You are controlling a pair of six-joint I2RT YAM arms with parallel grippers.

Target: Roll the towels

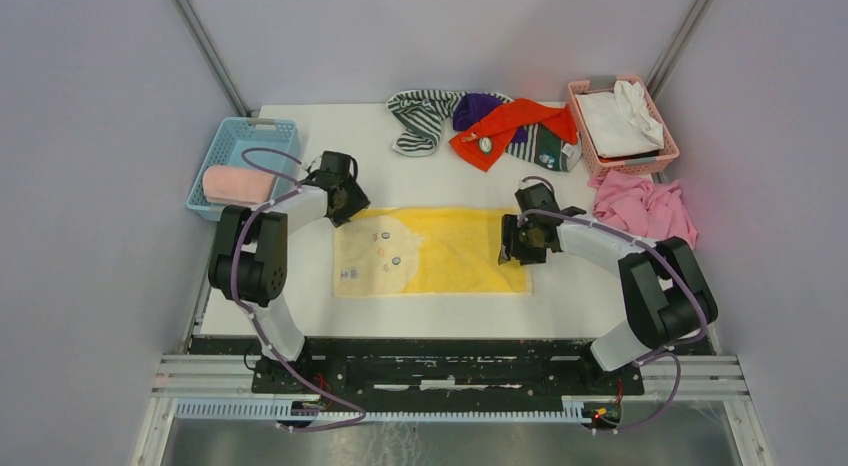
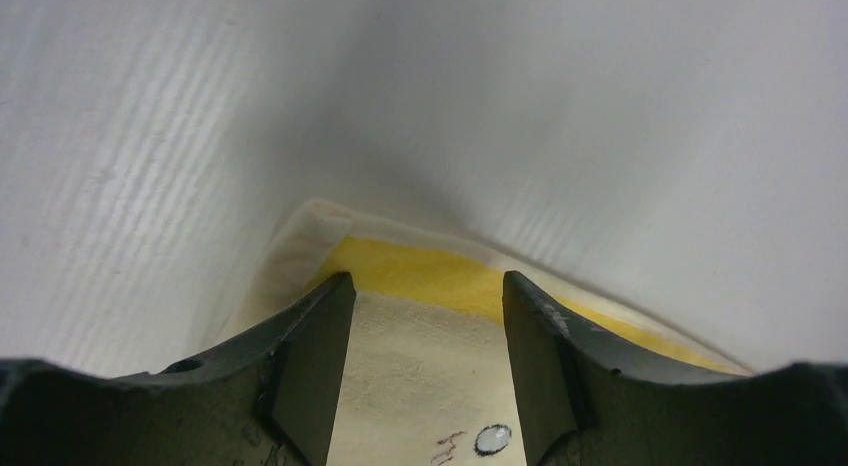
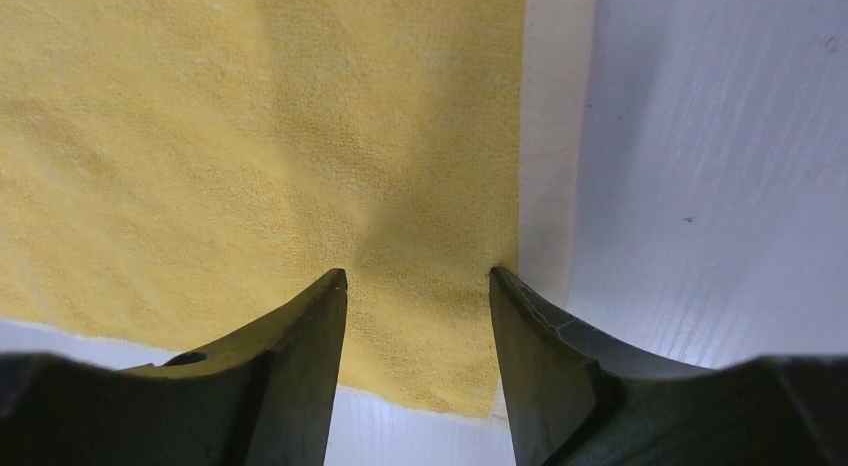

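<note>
A yellow towel with a cream face-patterned part (image 1: 455,256) lies spread flat at the middle of the table. Over its far left corner hovers my left gripper (image 1: 352,214); in the left wrist view the towel's edge (image 2: 415,241) and corner run just beyond the parted fingers (image 2: 318,361). My right gripper (image 1: 518,256) is above the towel's right end. Seen from the right wrist, yellow cloth (image 3: 400,166) lies below the open fingers, and the right finger (image 3: 530,336) is near the pale side border. Neither gripper holds anything.
A blue basket (image 1: 283,136) with a folded peach towel (image 1: 238,185) stands at the left. Striped, purple and red cloths (image 1: 520,119) lie at the back. At the right are a pink basket (image 1: 665,136) of white cloth and a crumpled pink towel (image 1: 650,210).
</note>
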